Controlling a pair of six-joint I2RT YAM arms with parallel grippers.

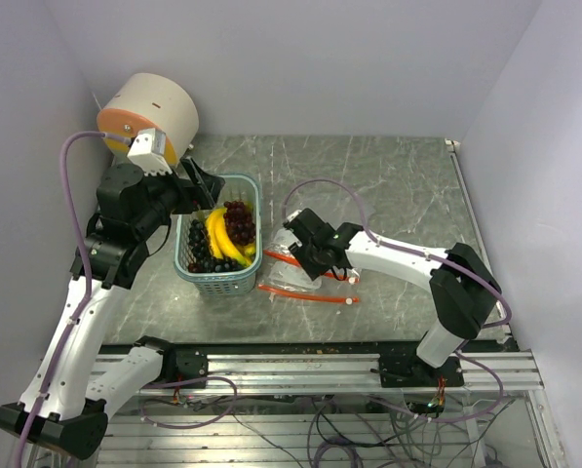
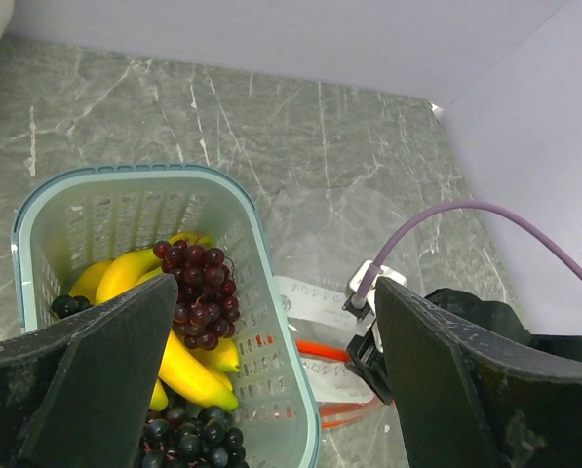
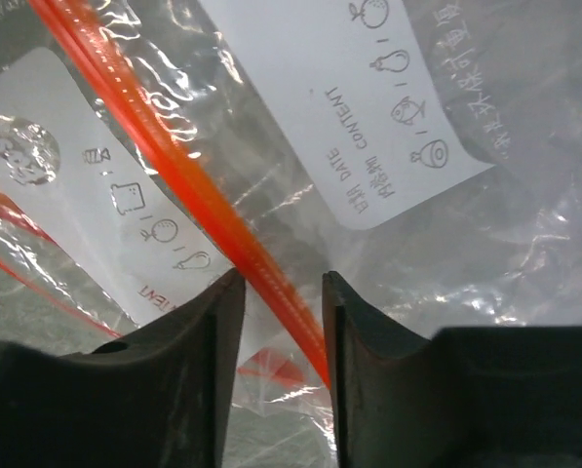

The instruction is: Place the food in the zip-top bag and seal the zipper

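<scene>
A light-green plastic basket (image 1: pixel 220 285) holds bananas (image 2: pixel 191 375), red grapes (image 2: pixel 201 288) and dark grapes (image 2: pixel 187 444). My left gripper (image 1: pixel 203 183) stands open above it, nothing between its fingers. Right of the basket, clear zip bags with orange zipper strips (image 1: pixel 307 298) lie flat on the table. My right gripper is down on the bags, part open, its fingertips either side of an orange zipper strip (image 3: pixel 203 195); whether it grips the plastic I cannot tell.
A white-and-orange roll (image 1: pixel 154 105) stands at the back left. The back and right of the marble table (image 1: pixel 398 175) are otherwise clear. Walls border the workspace.
</scene>
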